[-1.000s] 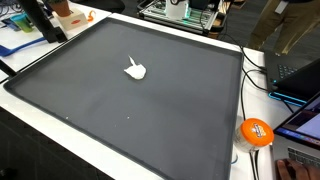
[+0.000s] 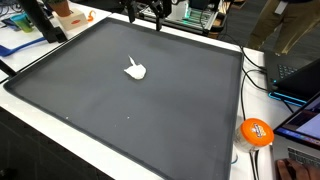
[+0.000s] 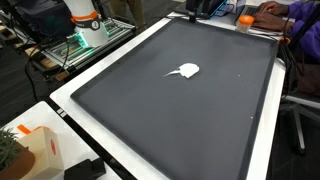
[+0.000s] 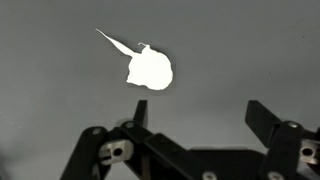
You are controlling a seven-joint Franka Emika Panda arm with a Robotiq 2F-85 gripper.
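Note:
A flat white piece (image 2: 135, 71) with a thin pointed tail lies on the dark grey board, left of the middle and toward the far side in exterior view 1. The same white piece (image 3: 187, 70) shows in exterior view 2, its tail pointing left. In the wrist view the white piece (image 4: 151, 69) is ahead of my gripper, toward the left finger's side. The two black fingers stand wide apart, so the gripper is open with only bare board between them. In exterior view 1 my gripper (image 2: 146, 20) hangs over the board's far edge, apart from the piece.
The grey board (image 2: 190, 115) is otherwise clear. An orange-lidded container (image 2: 254, 134) stands off its right side, near a laptop (image 2: 297, 80) and cables. A plant pot (image 3: 18, 160) and a white-orange object sit at lower left in exterior view 2.
My gripper has come into exterior view 1 from the top edge and now hangs over the board's far side. The white piece has stayed where it was.

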